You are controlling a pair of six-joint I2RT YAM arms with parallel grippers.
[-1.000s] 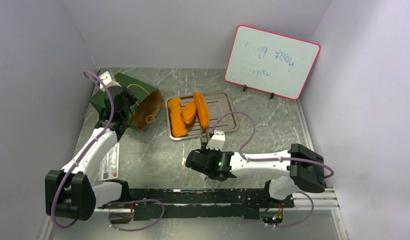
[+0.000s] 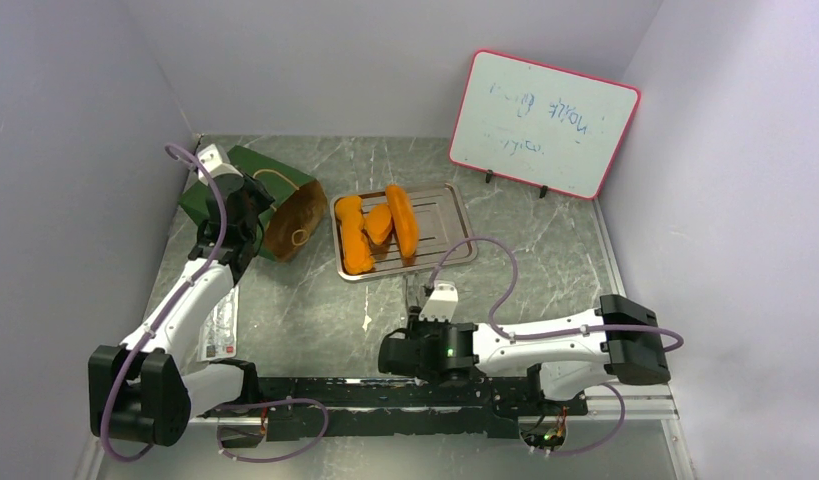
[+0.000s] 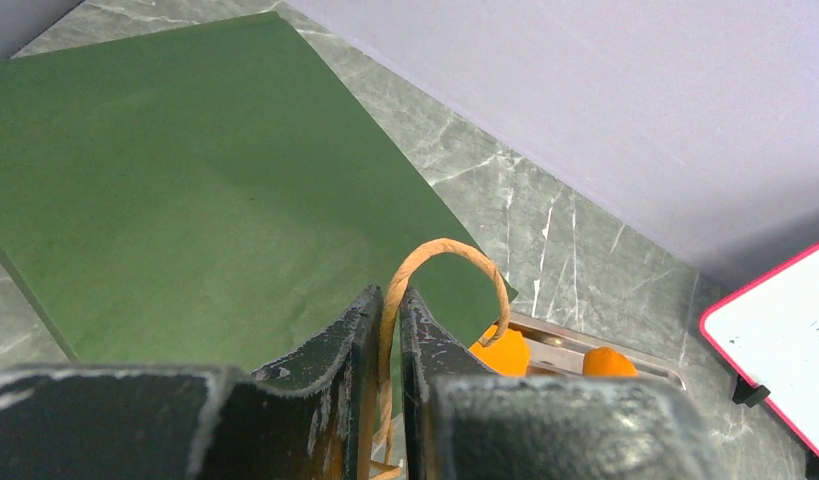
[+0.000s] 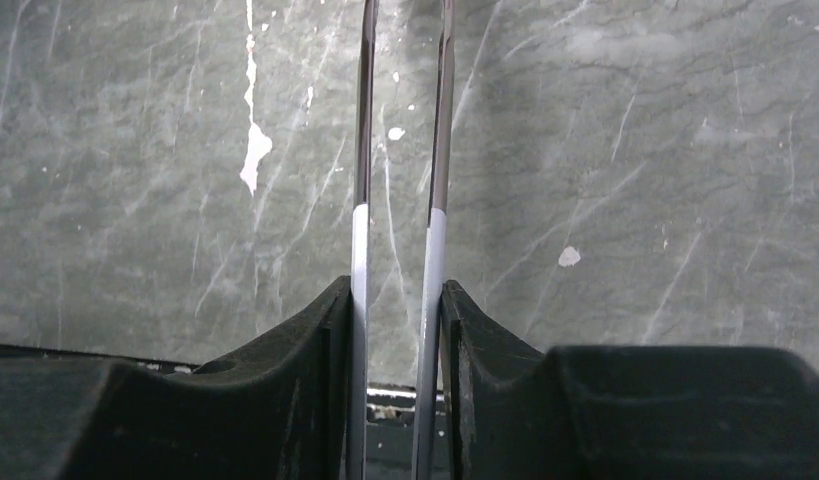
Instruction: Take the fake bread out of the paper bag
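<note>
The green paper bag [image 2: 295, 215] lies tipped at the back left, its brown mouth facing the tray. My left gripper is shut on its twisted paper handle [image 3: 443, 248]. Three orange fake breads, a lumpy one [image 2: 353, 235], a small one [image 2: 378, 225] and a long one [image 2: 403, 220], lie on the metal tray [image 2: 450, 205]. My right gripper is over bare table just in front of the tray, part open, with nothing between its long metal tongs.
A whiteboard [image 2: 545, 120] on black stands fills the back right. The grey marble table [image 2: 555, 270] is clear right of the tray. Walls close in on the sides and back.
My right arm has moved toward the front edge and slightly right, away from the tray. The left arm, bag and breads look unchanged.
</note>
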